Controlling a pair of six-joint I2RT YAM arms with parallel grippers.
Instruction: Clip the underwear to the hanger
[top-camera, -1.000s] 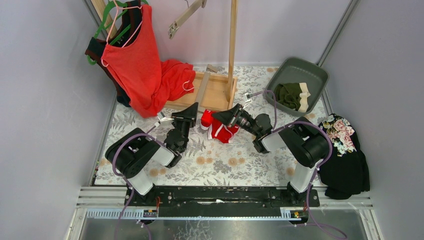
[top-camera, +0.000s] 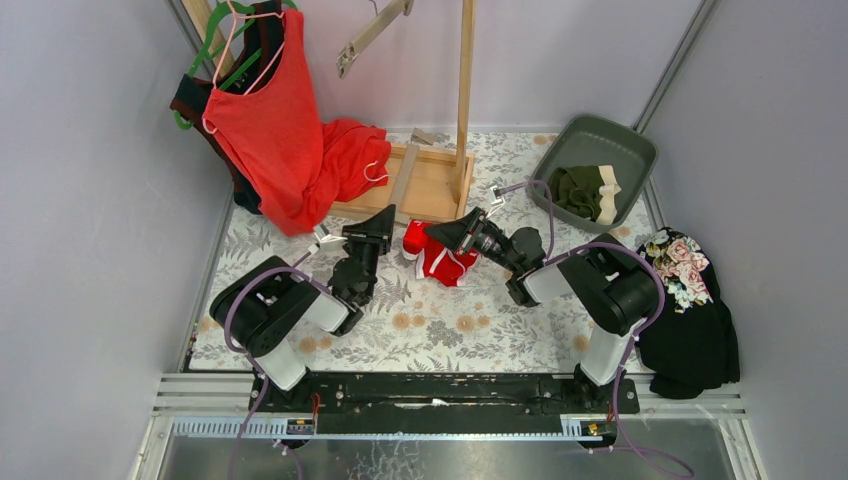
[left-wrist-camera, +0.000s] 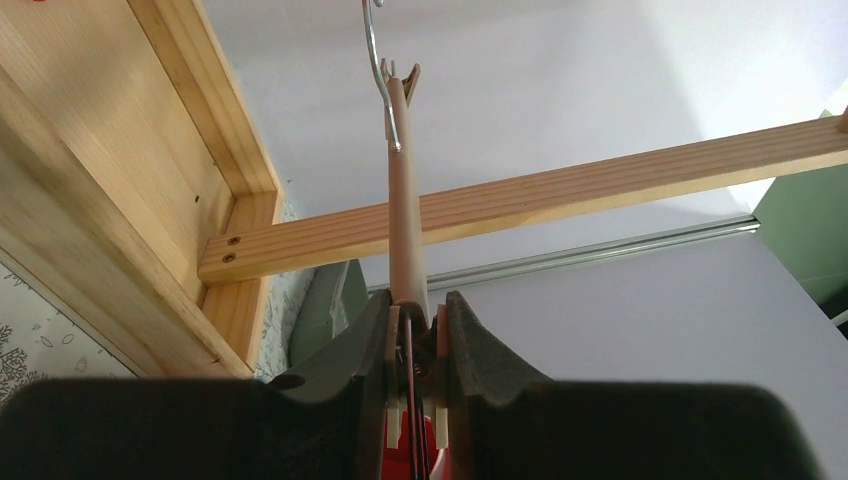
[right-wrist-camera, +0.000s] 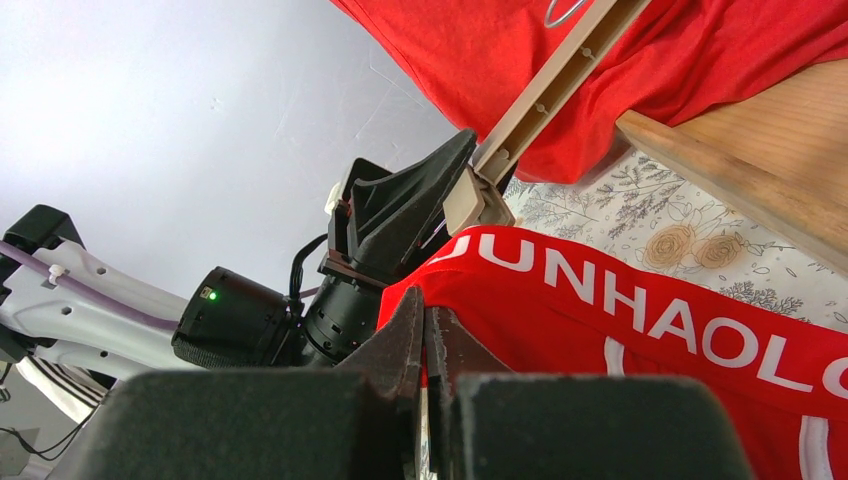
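Observation:
My left gripper (top-camera: 390, 215) is shut on a pale hanger clip bar (left-wrist-camera: 404, 200), which has a metal hook and runs up and away in the left wrist view. In the right wrist view the clip (right-wrist-camera: 470, 200) sits by the left gripper's fingers, just above the red underwear's (right-wrist-camera: 640, 320) white-lettered waistband. My right gripper is shut on that waistband near its left end; the fabric hangs below and to the right. In the top view the underwear (top-camera: 447, 262) lies between both grippers.
A wooden stand (top-camera: 464, 90) with a tray base stands behind. Red and dark garments (top-camera: 260, 150) hang at back left. A grey bin (top-camera: 630, 150) with olive clothing is at back right; black floral clothing (top-camera: 690, 330) lies at far right.

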